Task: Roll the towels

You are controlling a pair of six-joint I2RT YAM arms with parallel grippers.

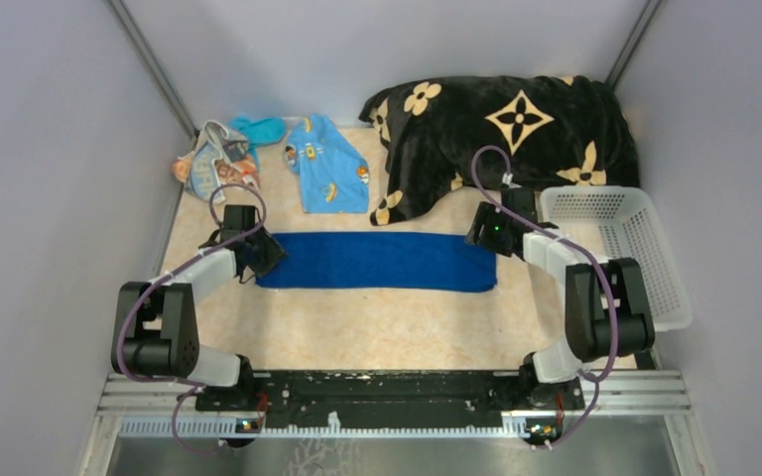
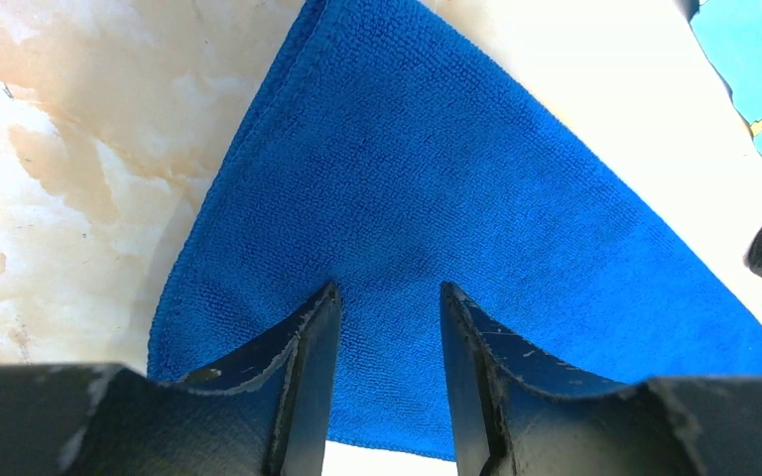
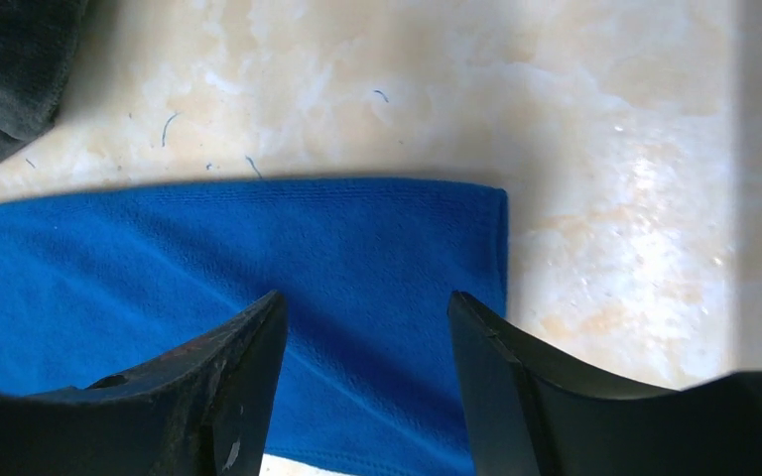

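A blue towel lies as a long flat folded strip across the middle of the table. Over its left end stands my left gripper, its fingers apart; in the left wrist view the towel's surface shows between them, with nothing clearly pinched. At the strip's other end is my right gripper, open above the cloth. In the right wrist view the towel's end corner lies flat just beyond the spread fingertips. Whether the left fingertips press on the towel cannot be told.
Behind the towel lie a patterned cloth bundle, a light blue printed cloth and a large black blanket. A white basket stands at the right. The table in front of the towel is bare.
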